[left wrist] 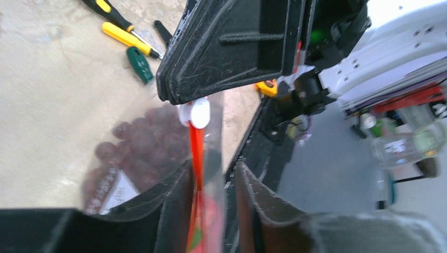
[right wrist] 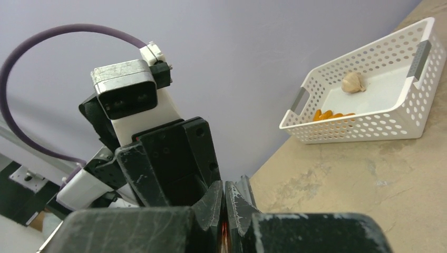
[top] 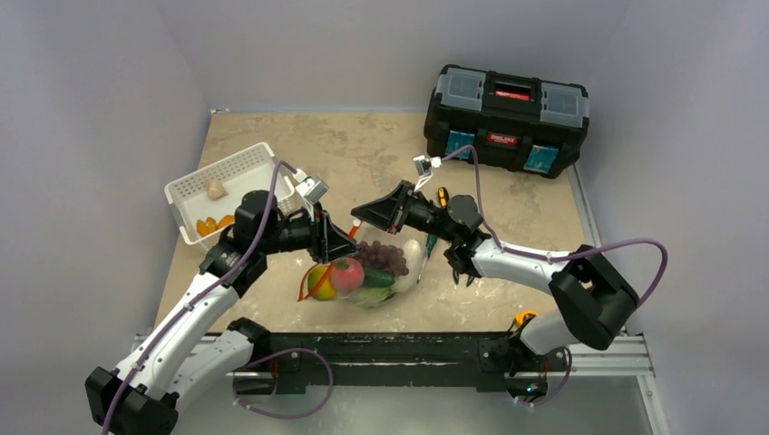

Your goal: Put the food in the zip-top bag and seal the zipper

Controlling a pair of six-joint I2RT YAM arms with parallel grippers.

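The clear zip bag, with its orange zipper strip (top: 316,285), stands at the table's front middle. Inside show purple grapes (top: 383,257), a red round fruit (top: 345,275), a yellow-green fruit (top: 320,284), a dark green vegetable (top: 379,278) and something white (top: 413,257). A white slider (left wrist: 200,113) sits near the strip's upper end, right under my right gripper (top: 355,215). That gripper is shut, with a sliver of orange showing between its fingers. In the left wrist view, my left gripper is part open, its fingers either side of the strip.
A white basket (top: 176,205) at the left holds a garlic bulb (top: 216,189) and several orange pieces (top: 213,224). Behind the right gripper lie hand tools, among them a yellow screwdriver (left wrist: 126,37). A black toolbox (top: 506,120) occupies the back right.
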